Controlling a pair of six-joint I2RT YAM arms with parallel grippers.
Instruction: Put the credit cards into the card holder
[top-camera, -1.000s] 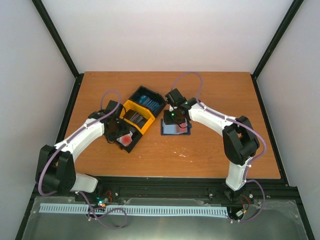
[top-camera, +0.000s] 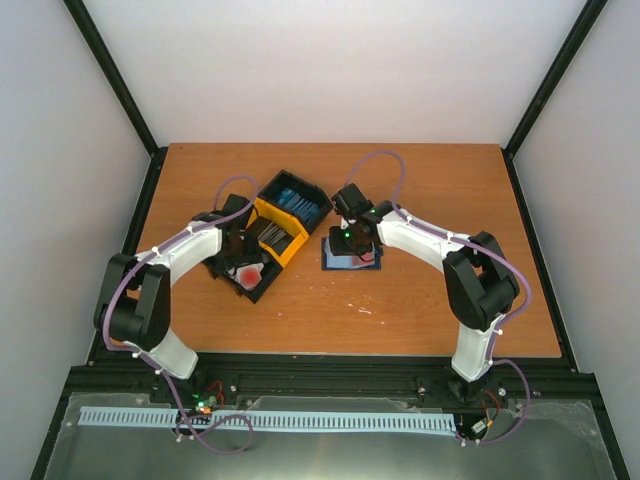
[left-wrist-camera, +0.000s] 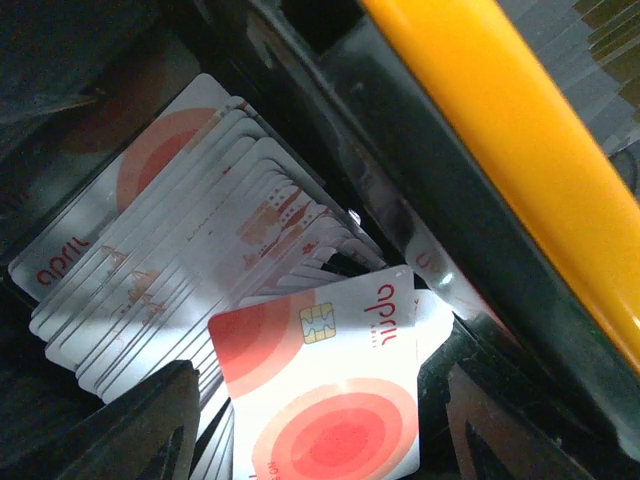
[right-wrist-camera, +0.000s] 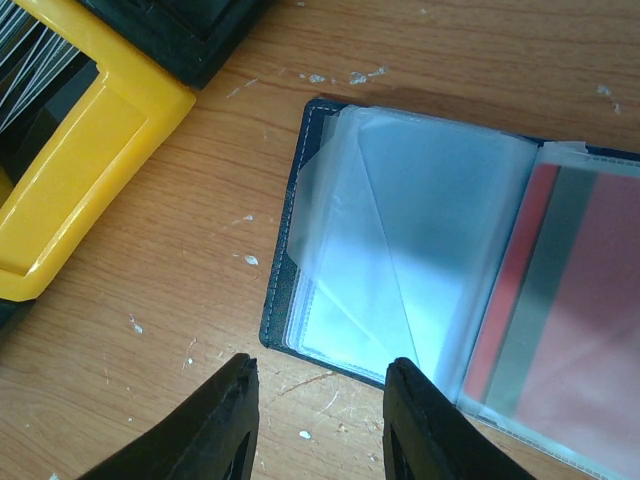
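Note:
A white and red credit card (left-wrist-camera: 330, 372) lies loose on a fanned stack of white cards (left-wrist-camera: 190, 260) in the black compartment nearest the left arm. Above it hangs my left gripper, its fingers parted on either side of the card, and whether they touch it cannot be told. The open card holder (right-wrist-camera: 410, 240), dark blue with clear sleeves, lies flat on the table; its left sleeve looks empty, and a red and grey piece (right-wrist-camera: 575, 290) shows on the right side. By its near left edge, my right gripper is open with nothing between its fingers.
The partitioned box has a yellow middle section (top-camera: 283, 252) and a far black compartment with blue cards (top-camera: 295, 203). A yellow wall (left-wrist-camera: 510, 150) rises close beside the left gripper. The table (top-camera: 330, 315) is clear in front.
My left arm has reached farther back and down over the near compartment. The right arm has shifted only slightly. Box and holder stay put.

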